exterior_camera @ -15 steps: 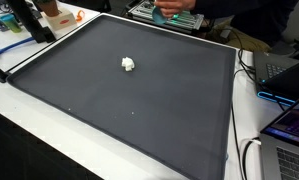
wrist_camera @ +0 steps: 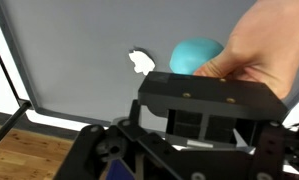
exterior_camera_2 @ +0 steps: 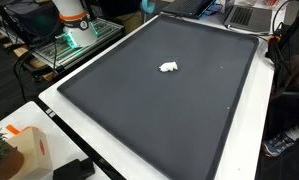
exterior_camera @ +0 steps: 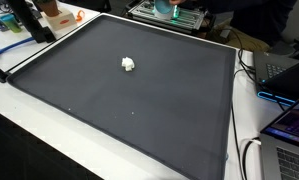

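Note:
A small white crumpled-looking piece [exterior_camera: 127, 64] lies alone on the dark grey tabletop; the wrist view shows this white piece [wrist_camera: 142, 61] to the left of my gripper. Across the lower right of that view the gripper's black parts stand in front of a person's hand. Its fingertips and the gap between them cannot be made out clearly, so its opening is unclear. Next to the hand is a rounded teal object [wrist_camera: 194, 54], partly covered by the hand and the gripper. Exterior view 1 has the teal object [exterior_camera: 164, 6] at the top edge, beyond the table.
The grey tabletop is otherwise bare, with a pale border. Laptops [exterior_camera: 284, 145] stand along the right in exterior view 1. A plant pot [exterior_camera_2: 3, 158] and a black box [exterior_camera_2: 75, 169] sit at the lower left of exterior view 2.
In exterior view 1 the teal object has shifted a little up at the top edge, and the person's hand has drawn mostly out of view. The white piece has stayed put.

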